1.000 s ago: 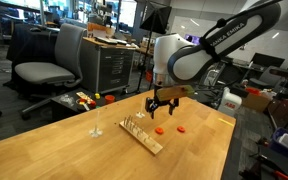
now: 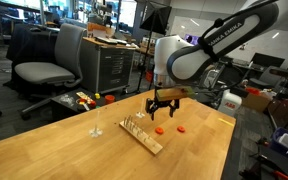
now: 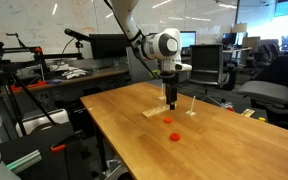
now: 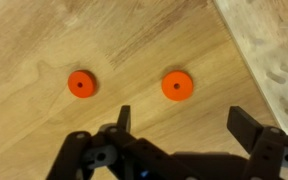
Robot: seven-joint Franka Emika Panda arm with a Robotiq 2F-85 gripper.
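Two small red-orange discs, each with a centre hole, lie flat and apart on the wooden table. In the wrist view one disc (image 4: 82, 84) is at the left and the other disc (image 4: 177, 86) is nearer the middle. A pale wooden board (image 4: 276, 55) enters at the upper right; exterior view 1 shows the board (image 2: 144, 138) with upright pegs along it. My gripper is open above the table, nothing between its fingers. The nearer-middle disc appears just ahead of the gap between them.
On the table beyond the board stands a thin upright post on a white base (image 2: 96, 131). Dark and red items (image 2: 84, 100) sit near the far edge by the office chair (image 2: 46, 68). Much of the tabletop (image 3: 219, 150) is bare.
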